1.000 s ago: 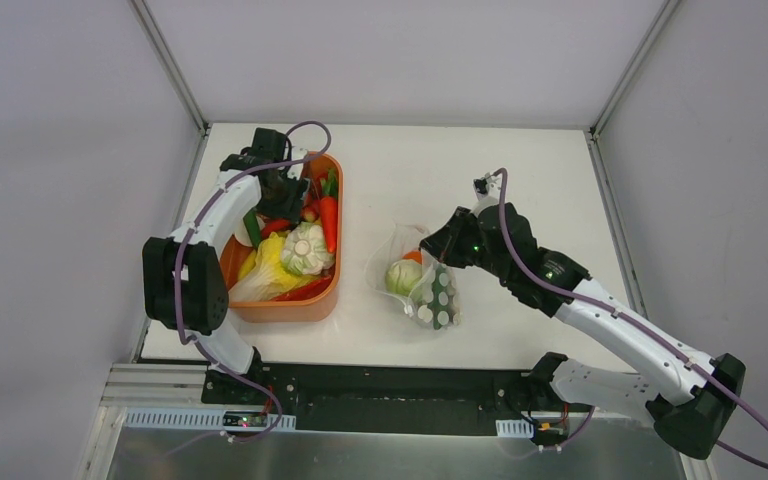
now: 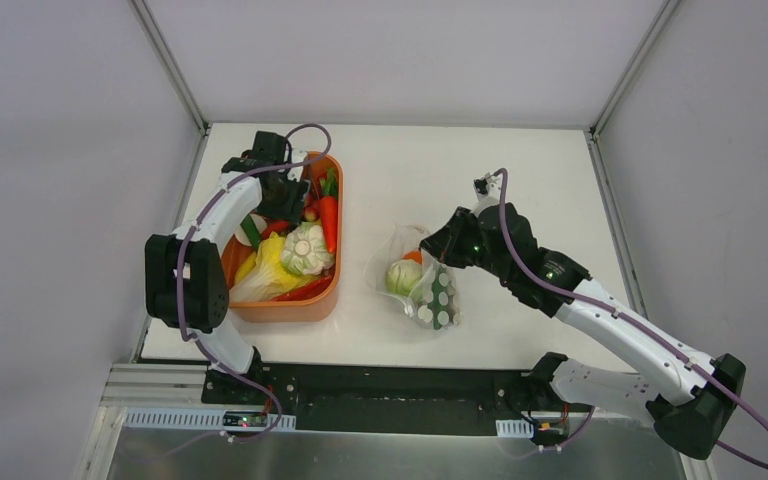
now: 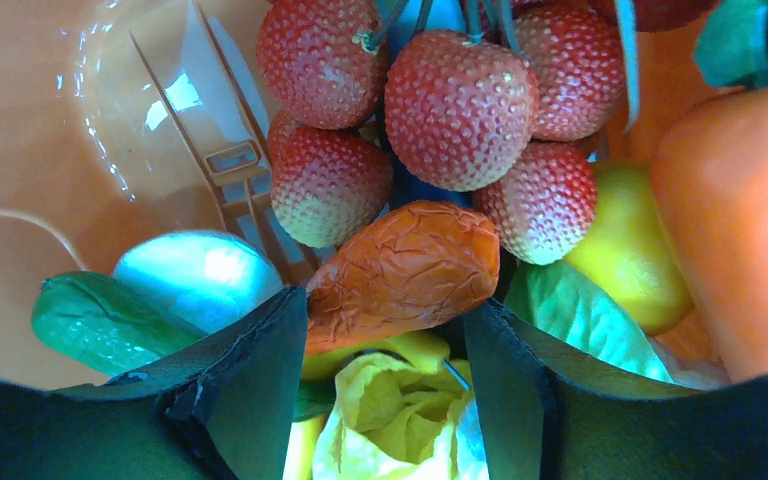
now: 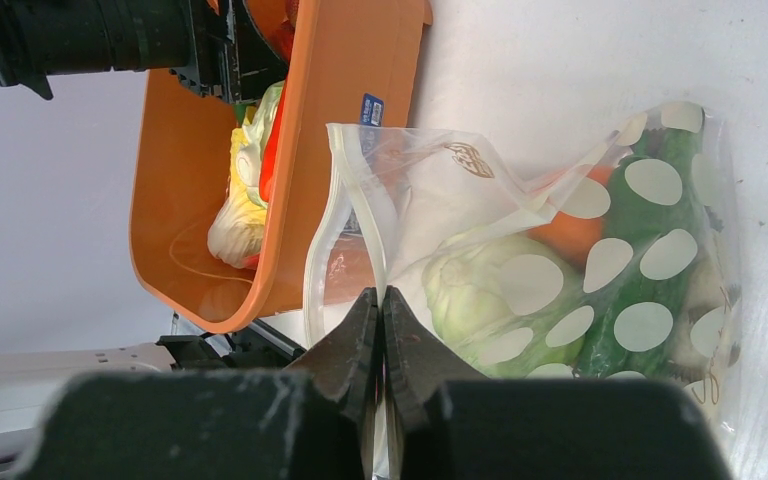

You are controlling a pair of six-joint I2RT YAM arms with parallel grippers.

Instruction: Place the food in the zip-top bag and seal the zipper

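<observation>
The orange bin (image 2: 290, 310) holds mixed food. Inside it, my left gripper is open, its fingers either side of a wrinkled orange item (image 3: 400, 270), just below a bunch of lychees (image 3: 455, 110). The clear zip bag (image 2: 390, 300) lies on the table with a cabbage (image 4: 460, 300), something orange and green items inside. My right gripper is shut on the upright edge of the bag's mouth, the zipper strip running up from between its fingertips.
A red pepper (image 2: 328, 220), a cauliflower-like vegetable (image 2: 305, 250) and yellow leafy food fill the bin. The white table (image 2: 460, 160) is clear behind the bag.
The left arm has shifted very slightly within the bin. The right arm and the bag stay put.
</observation>
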